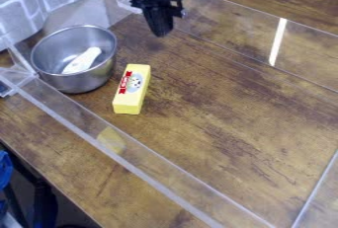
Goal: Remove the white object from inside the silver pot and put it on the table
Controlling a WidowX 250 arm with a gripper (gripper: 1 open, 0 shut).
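The silver pot (45, 56) stands at the left, its open top facing the camera. Inside it the white object (83, 59) lies slanted against the pot's inner side. My black gripper (160, 32) is at the top of the view, to the right of the pot and clear of it. No white thing shows at its fingertips. It is too dark and small to make out whether the fingers are apart or together.
A yellow box (130, 90) with a red and white label lies on the wooden table (224, 114), right of the pot. Clear plastic walls edge the surface. The table's middle and right are otherwise bare.
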